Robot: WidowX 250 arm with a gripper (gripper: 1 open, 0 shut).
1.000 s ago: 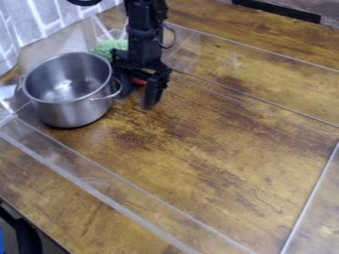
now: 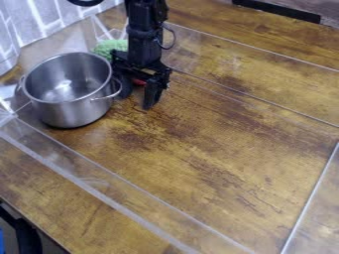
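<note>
A large steel pot (image 2: 69, 94) with side handles stands at the left of the wooden table. Just right of its rim, my black gripper (image 2: 141, 87) is lowered near the table at the end of the arm. A small red item (image 2: 138, 81) shows partly behind the gripper, and something green (image 2: 109, 48) lies behind the arm. The fingers are dark and small, so I cannot tell whether they are apart or hold anything.
The wooden table (image 2: 225, 149) is clear across its middle and right. Clear panels border the work area at left, front and right. A pale curtain-like backdrop is at the upper left.
</note>
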